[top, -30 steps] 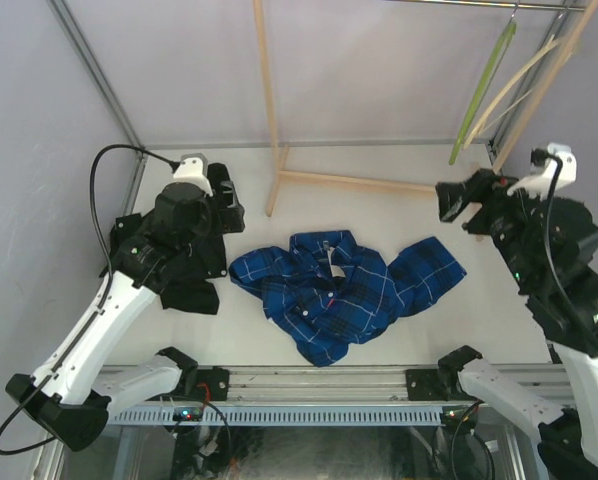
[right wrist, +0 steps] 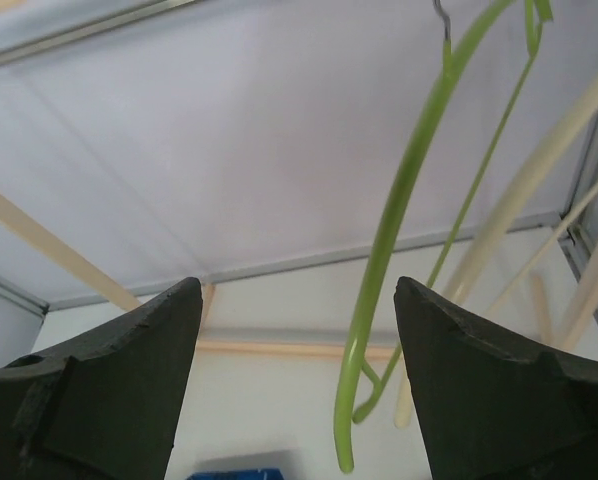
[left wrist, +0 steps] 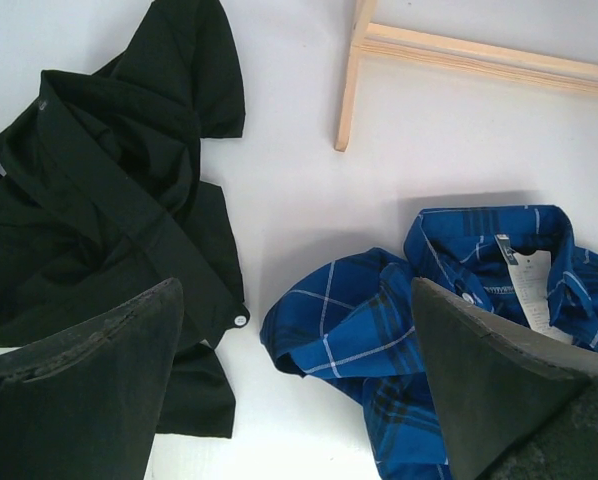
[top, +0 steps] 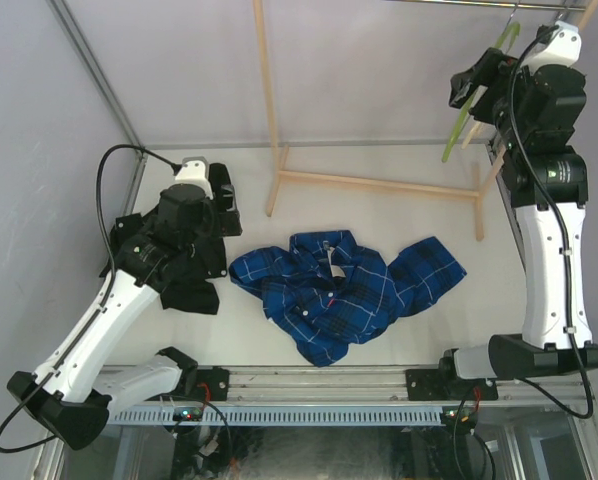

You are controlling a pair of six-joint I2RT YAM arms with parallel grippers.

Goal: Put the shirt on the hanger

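A blue plaid shirt (top: 324,290) lies crumpled on the table's middle, its collar toward the rack and one sleeve stretched to the right. The green hanger (top: 509,40) hangs from the metal rod at the upper right. In the right wrist view the hanger (right wrist: 391,215) runs down between the fingers of my right gripper, which is part open and shows a gap on both sides of it. My left gripper stands open above the table, between the shirt and a black garment, holding nothing.
The black garment (left wrist: 99,190) is spread at the table's left. A wooden rack, with its bottom bar (top: 379,183), stands along the back. Wooden hangers (right wrist: 539,170) hang right beside the green one. Bare table surrounds the shirt.
My right arm has moved up toward the rod, bringing its gripper around the green hanger. The left arm is nearly still, and the shirt has not moved.
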